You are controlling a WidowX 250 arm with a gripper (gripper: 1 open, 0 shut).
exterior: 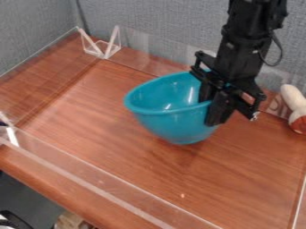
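A teal plastic bowl (165, 112) is tilted at the middle of the wooden table (143, 179). The black robot gripper (216, 95) is shut on the bowl's right rim, its body reaching down from the top right and covering part of that rim. Whether the bowl's bottom touches the table is hard to tell.
A clear plastic bracket (102, 45) stands at the back left near the wall. A white and red toy-like object (293, 107) is at the right, behind the gripper. The left and front of the table are clear.
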